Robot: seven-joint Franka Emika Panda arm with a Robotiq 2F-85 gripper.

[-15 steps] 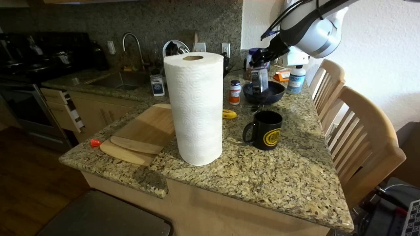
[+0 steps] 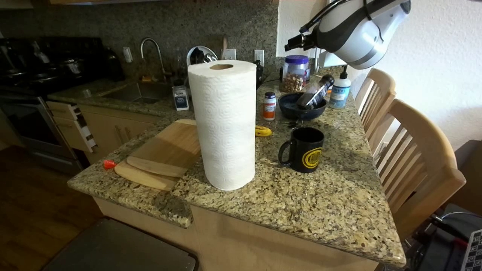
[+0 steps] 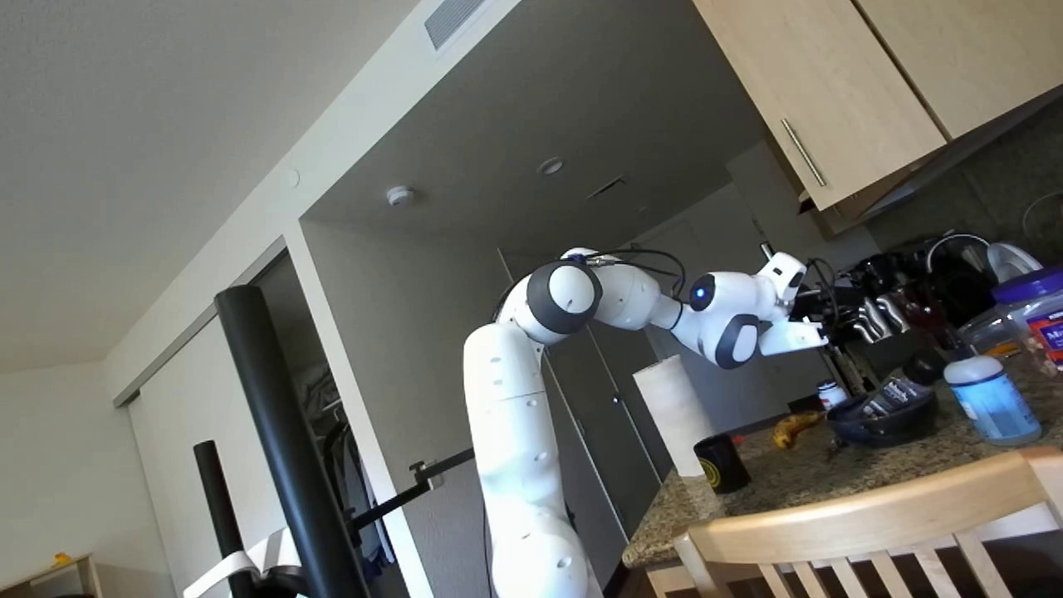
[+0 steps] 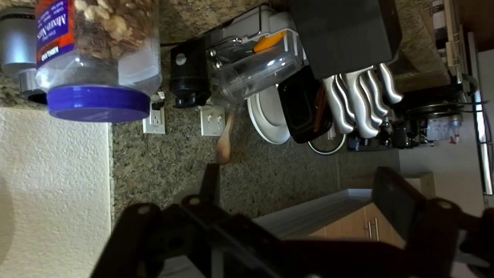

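Observation:
My gripper (image 2: 294,43) hangs high above the back of the counter, open with nothing between its fingers. In the wrist view the open gripper has one dark finger (image 4: 211,183) at left and the other at right, with bare backsplash between them. Beneath it, a clear spice container with a black cap (image 2: 312,95) leans in the dark bowl (image 2: 301,111), its cap tilted up to the right. From the second exterior side, the same container (image 3: 884,399) rests slanted in the bowl (image 3: 883,427), apart from the gripper.
Around the bowl stand a pump soap bottle (image 2: 339,92), a purple-lidded nut jar (image 2: 294,76) and a white pill bottle (image 2: 269,107). Nearer are a banana (image 2: 263,131), a black mug (image 2: 307,150) and a paper towel roll (image 2: 224,128). The counter's front right is clear.
My gripper has risen away from the bowl. The spice container, upright beneath the gripper a second ago, now leans to the right in the bowl.

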